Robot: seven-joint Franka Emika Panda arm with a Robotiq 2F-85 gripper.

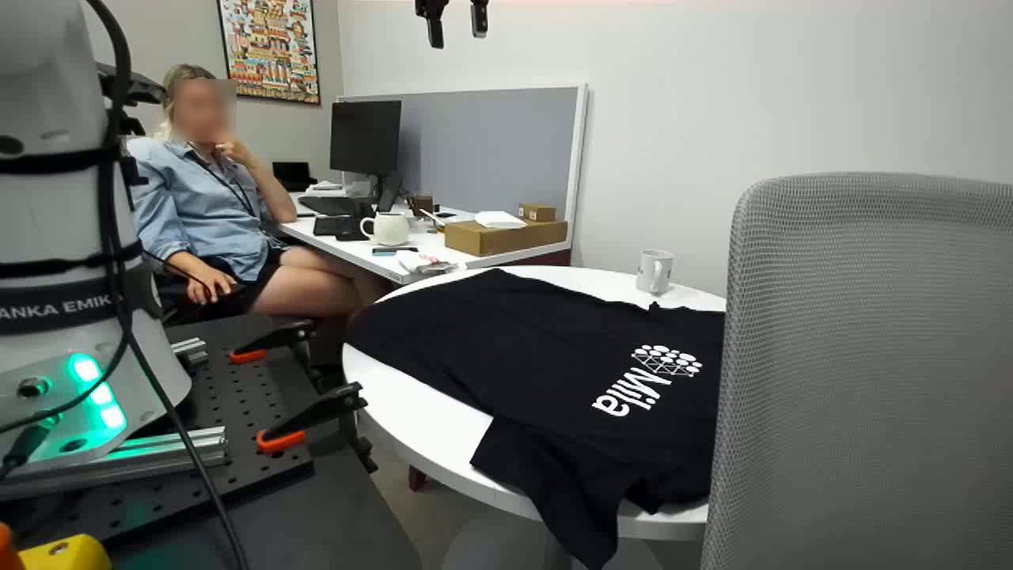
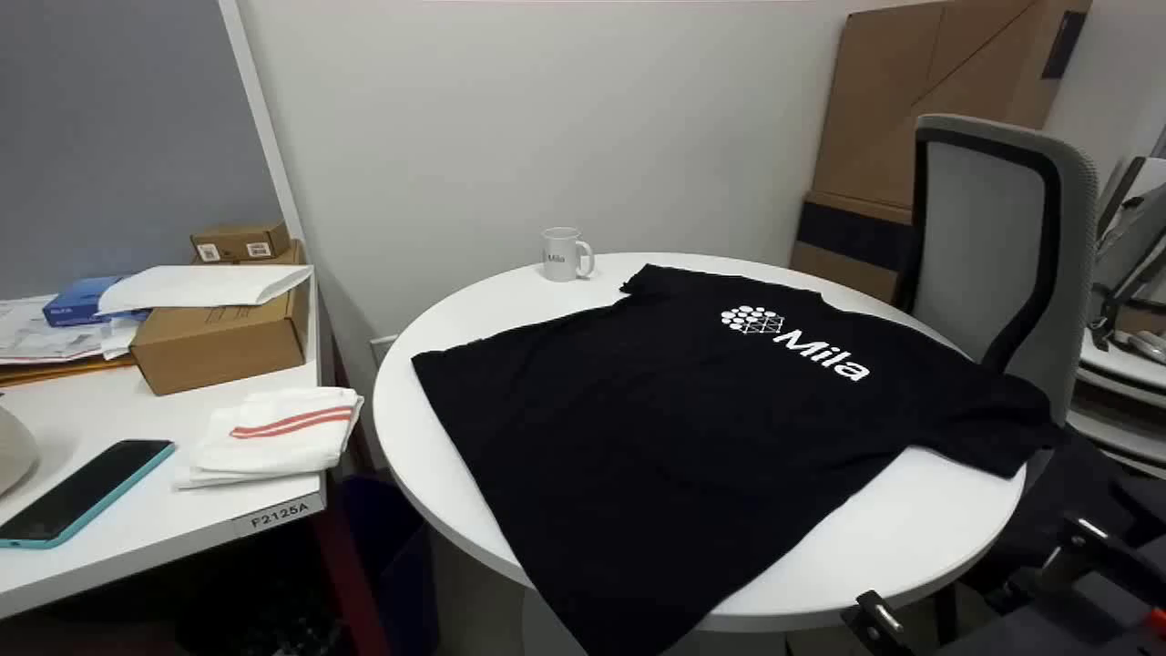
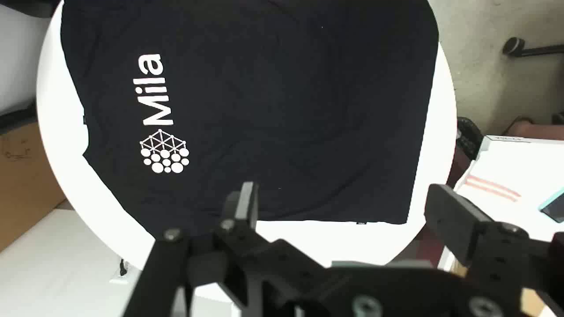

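A black T-shirt (image 2: pixel 667 415) with a white Mila logo lies spread over the round white table (image 2: pixel 874 547), its lower end and one sleeve hanging past the edge in the exterior views. High above the tabletop is my gripper (image 1: pixel 456 20), cut off by the top of exterior view 1. It stands open and empty, its fingers (image 3: pixel 449 219) wide apart in the wrist view, well clear of the shirt beneath. Toward the wall on the same table sits a white mug (image 2: pixel 563 255) with a handle; the wrist view does not clearly show it.
A grey mesh chair (image 1: pixel 874 380) stands close against the table. Beside the table, a desk holds a cardboard box (image 2: pixel 224 339), a folded white cloth (image 2: pixel 279 432) and a phone (image 2: pixel 82 492). A seated person (image 1: pixel 209 190) is at that desk.
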